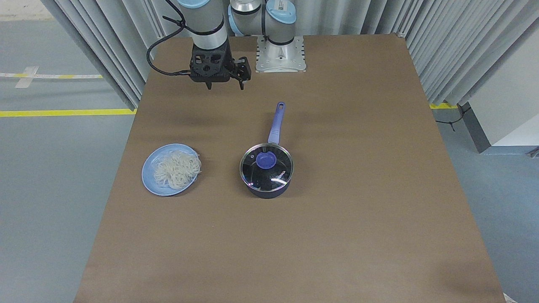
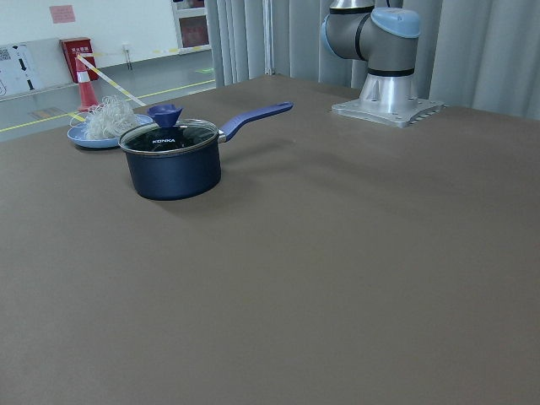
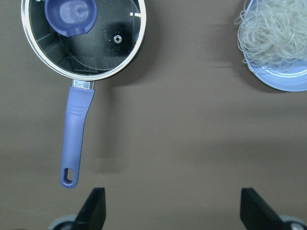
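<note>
A dark blue saucepan [image 2: 173,173] stands mid-table, covered by a glass lid [image 1: 262,174] with a blue knob [image 1: 266,160]; its blue handle [image 3: 76,129] points toward the robot base. Beside it, on the left in the front view, white noodles [image 1: 177,168] lie on a light blue plate [image 1: 151,184]. My gripper is open and empty, high above the table behind the pot and plate, its two dark fingertips at the bottom of the wrist view, apart from both.
The brown table [image 1: 353,227] is clear around the pot and plate, with wide free room in front and to the right. The robot base [image 1: 280,60] sits at the back edge, with grey curtains behind it.
</note>
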